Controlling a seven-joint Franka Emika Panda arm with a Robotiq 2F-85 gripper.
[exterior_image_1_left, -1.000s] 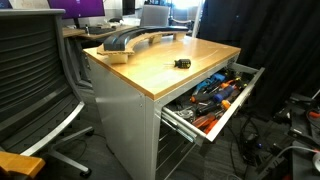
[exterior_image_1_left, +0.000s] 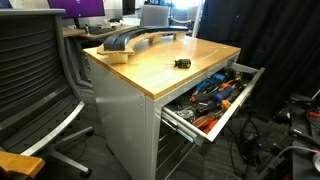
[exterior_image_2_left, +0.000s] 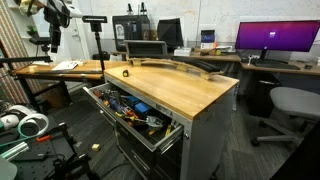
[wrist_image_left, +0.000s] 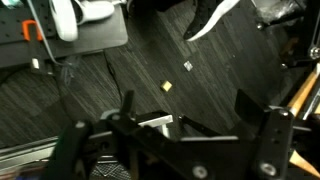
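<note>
My gripper is open, its dark fingers wide apart with only the floor showing between and beyond them in the wrist view. In exterior view 2 the arm (exterior_image_2_left: 52, 30) is raised at the upper left, well away from the cabinet. A pulled-out drawer (exterior_image_1_left: 228, 112) is full of tools, some with red, orange and blue handles. On the wooden cabinet top (exterior_image_1_left: 215, 50) lies a small black and yellow object (exterior_image_1_left: 182, 63), close to the drawer side; it is too small to identify surely.
Long dark curved pieces (exterior_image_2_left: 185, 66) lie along the back of the cabinet top. Office chairs (exterior_image_1_left: 35, 85) stand beside the cabinet. The wrist view shows a shoe (wrist_image_left: 208, 17) and a small yellowish piece (wrist_image_left: 167, 86) on the floor. Much of the wooden top is clear.
</note>
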